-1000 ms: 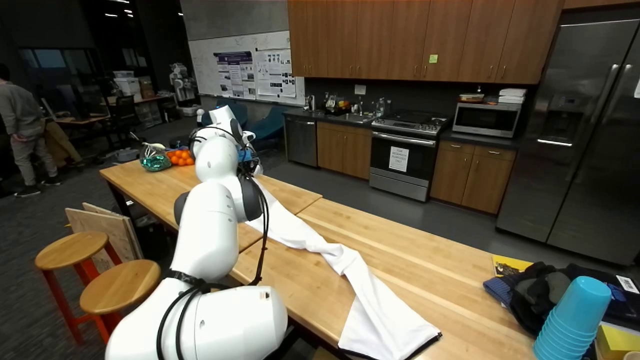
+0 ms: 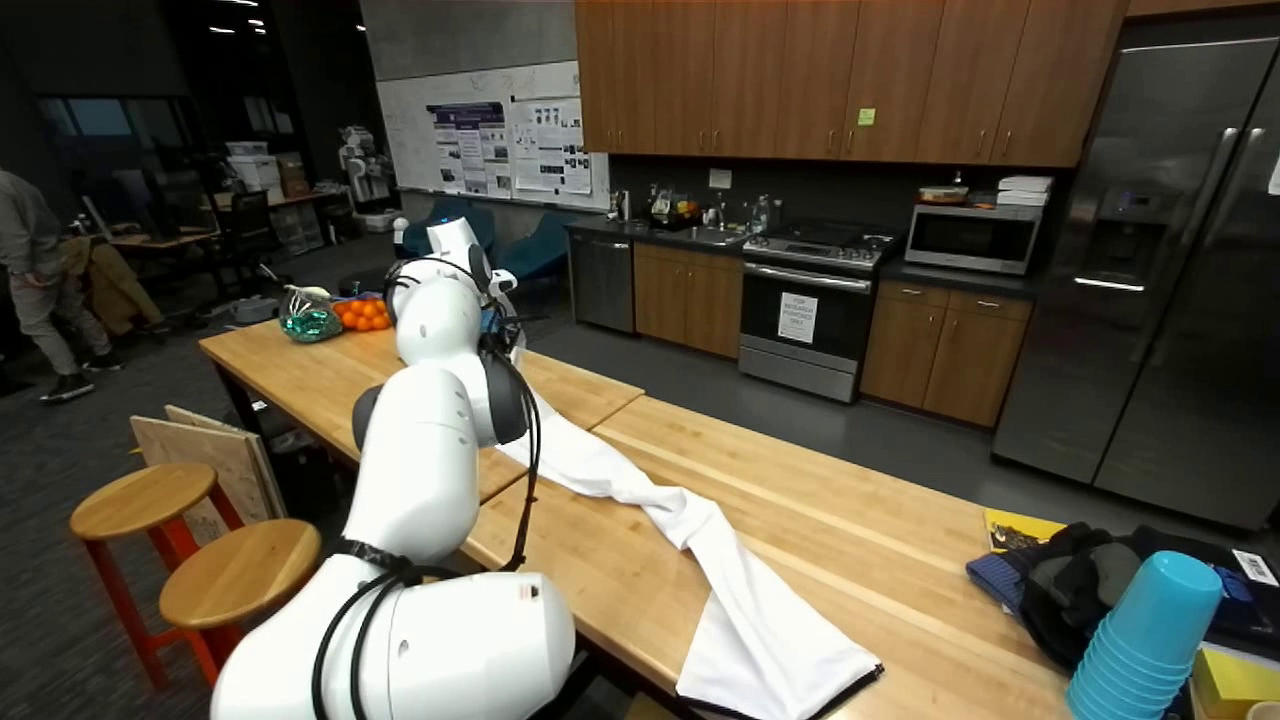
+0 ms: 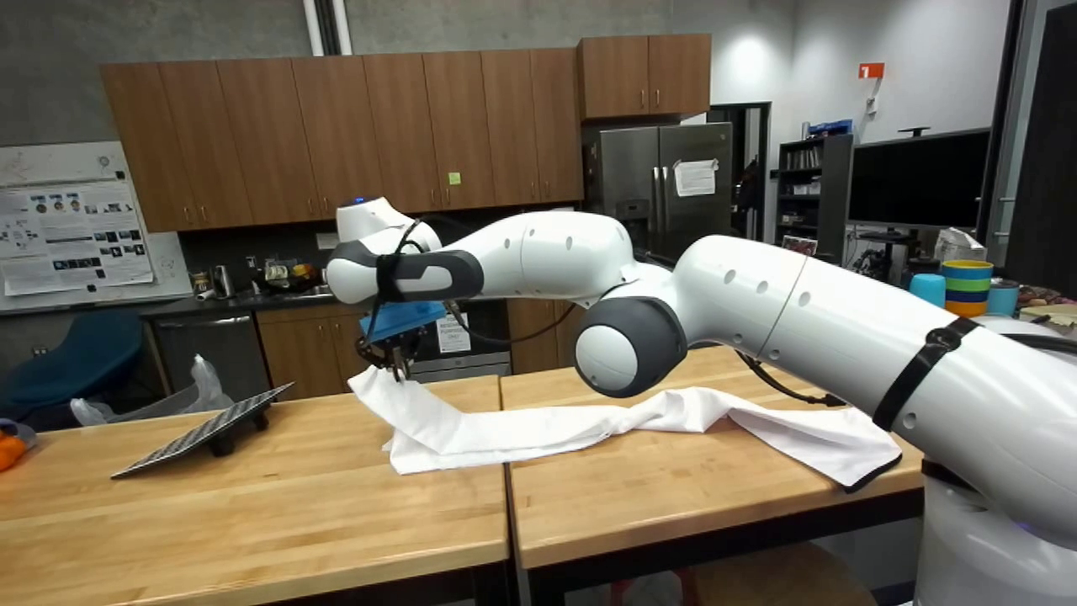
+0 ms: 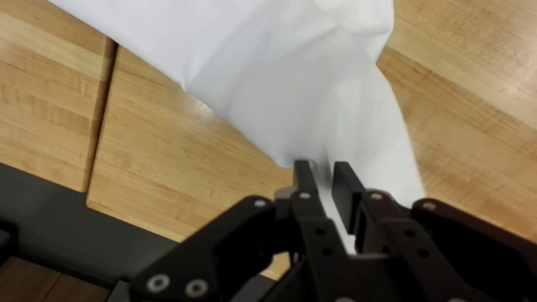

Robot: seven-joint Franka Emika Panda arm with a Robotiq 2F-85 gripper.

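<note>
A long white cloth (image 3: 565, 429) with a dark edge at one end lies stretched and wrinkled along the wooden table. Its far end rises toward my gripper (image 3: 396, 368), at the left part of the table. In the wrist view, my gripper is part open, with a narrow gap between its black fingers. A fold of the white cloth (image 4: 297, 95) runs up to the fingertips and into that gap. Whether both fingers touch the cloth cannot be made out. In exterior view 1 the arm hides the gripper.
A seam (image 4: 100, 113) divides the two tabletops. A tilted dark panel (image 3: 217, 429) stands left of the cloth. Oranges (image 2: 362, 314) sit at the far end; stacked blue cups (image 2: 1140, 642) and dark clothing (image 2: 1086, 582) are at the near right. The front left tabletop is clear.
The arm's far end has shifted slightly to the right in exterior view 1. The cloth's near part lies unchanged. A person in the background has moved left.
</note>
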